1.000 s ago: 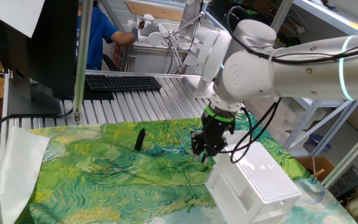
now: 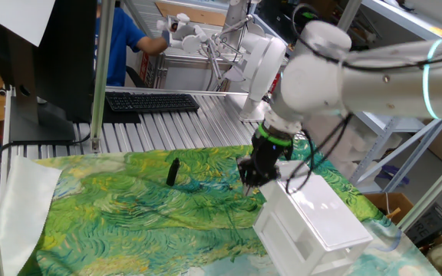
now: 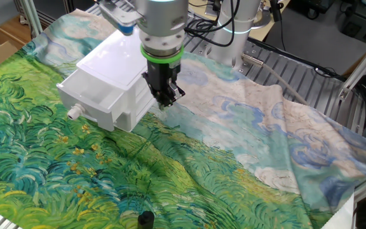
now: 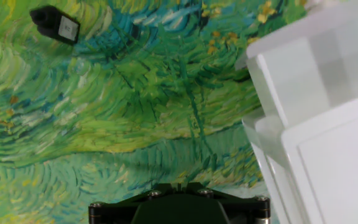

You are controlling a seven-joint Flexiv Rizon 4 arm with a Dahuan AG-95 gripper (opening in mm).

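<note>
My gripper [image 2: 248, 184] hangs just beside the white drawer unit [image 2: 324, 211], above the painted cloth. In the wrist view its dark fingers [image 4: 191, 188] meet at the bottom middle; it looks shut, with nothing visible between them. One drawer [image 3: 94, 95] of the unit is pulled out, its round knob [image 3: 75, 112] facing outward; the part of its inside that shows looks empty. Apart from both, a small black bottle-like object [image 2: 173, 172] is on the cloth. A pale label shows on this black object [image 4: 56, 25] in the wrist view.
The patterned cloth [image 2: 129, 222] is wrinkled and mostly clear between the black object and the drawer unit. Behind it are a keyboard [image 2: 152, 102] and a monitor [image 2: 44, 69]. A person in blue [image 2: 119, 42] is at the back. Cables hang from the arm.
The arm has shifted and turned slightly, with the gripper staying close beside the drawer unit. Its hanging cables have swung. The drawer unit and black object have not moved.
</note>
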